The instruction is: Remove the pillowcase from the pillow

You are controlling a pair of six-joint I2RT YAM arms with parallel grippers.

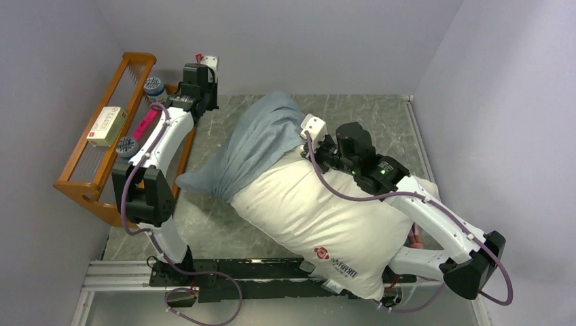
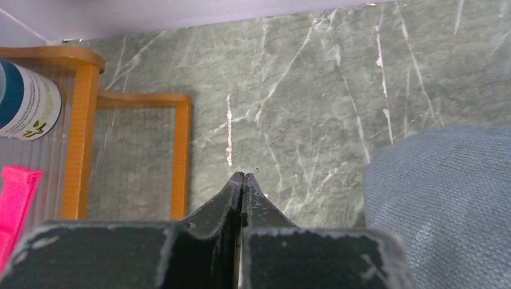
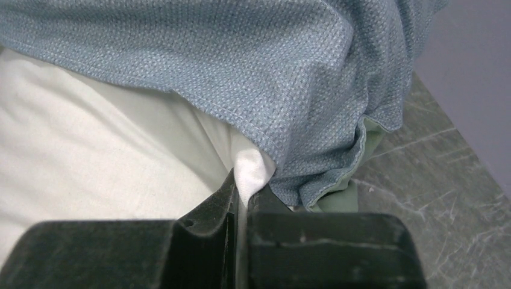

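The white pillow (image 1: pixel 326 217) lies across the table, most of it bare. A blue-grey pillowcase (image 1: pixel 244 153) still covers its far left end and hangs loose past it. My right gripper is shut on a pinched fold of the pillow's white cloth, right beside the pillowcase's edge (image 3: pixel 265 129). Off to the left and apart from the pillowcase is my left gripper. Its tips meet over bare tabletop, and no cloth shows at them; the pillowcase (image 2: pixel 446 192) fills the lower right of that wrist view.
A wooden rack (image 1: pixel 88 153) holding a box (image 1: pixel 106 126), jars (image 1: pixel 155 88) and a pink item (image 1: pixel 144 125) stands at the left, close to the left arm. Grey stone tabletop (image 1: pixel 380 125) is bare behind the pillow. Walls close off the back and sides.
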